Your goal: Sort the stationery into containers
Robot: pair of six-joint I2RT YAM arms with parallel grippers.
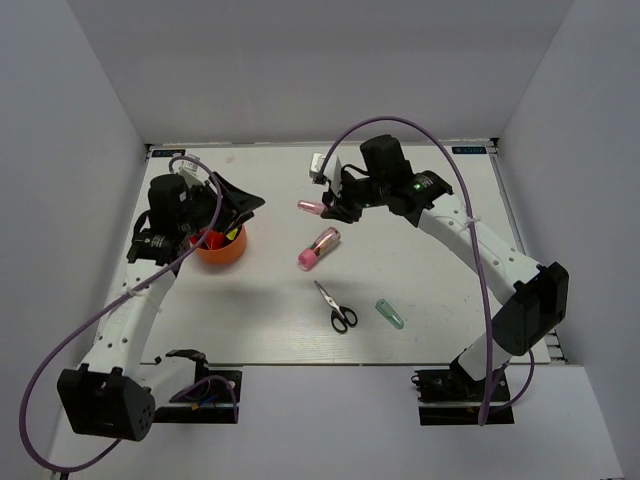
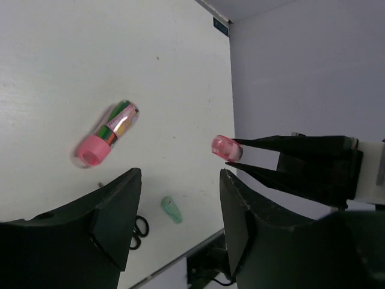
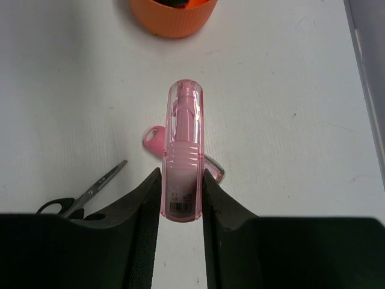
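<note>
An orange round container [image 1: 222, 255] holds coloured items at the left of the table. Above it stands my left gripper [image 1: 245, 210], fingers apart and empty in the left wrist view. My right gripper grips a pale pink translucent tube [image 3: 183, 138] above the table. Below lie a pink-capped case with coloured contents [image 2: 96, 150], black-handled scissors [image 1: 340, 315] and a small green item [image 1: 389, 313].
The white table [image 1: 450, 320] has clear room at the front left and right. Grey walls enclose both sides and the back.
</note>
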